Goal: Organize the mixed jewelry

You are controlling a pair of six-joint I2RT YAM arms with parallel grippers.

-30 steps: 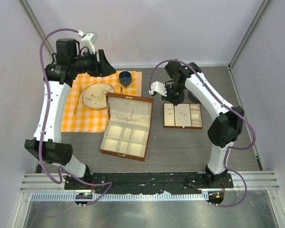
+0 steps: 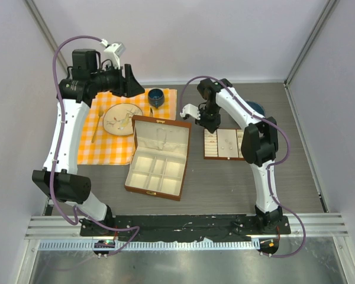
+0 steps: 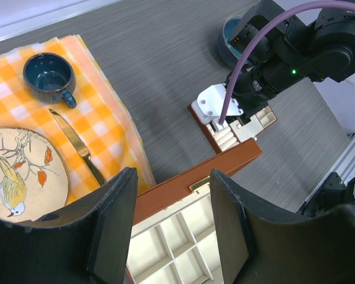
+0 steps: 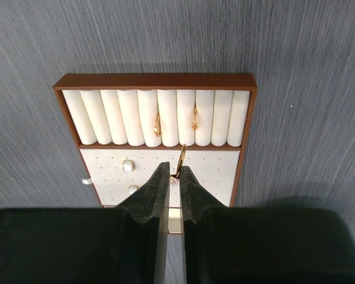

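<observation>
The jewelry tray [image 2: 228,151] lies right of the open wooden box [image 2: 155,177]. In the right wrist view, two gold pieces [image 4: 194,121] rest among white ring rolls [image 4: 130,118], and ringed pieces [image 4: 128,165] sit on the dotted pad [image 4: 106,177]. My right gripper hangs over the tray, shut on a thin gold piece of jewelry [image 4: 182,155]. My left gripper [image 2: 127,83] is high over the checkered cloth, open and empty; in the left wrist view its fingers [image 3: 234,231] frame the box.
Left of and behind the box are a plate [image 2: 117,124], knife [image 3: 74,139] and blue mug [image 2: 155,97] on the cloth [image 2: 94,154]. A blue bowl [image 3: 223,44] sits behind the tray. Bare table shows in front of the tray.
My right arm has shifted, its elbow swinging left, and the gripper now sits nearer the tray's left rolls. My left arm is essentially still.
</observation>
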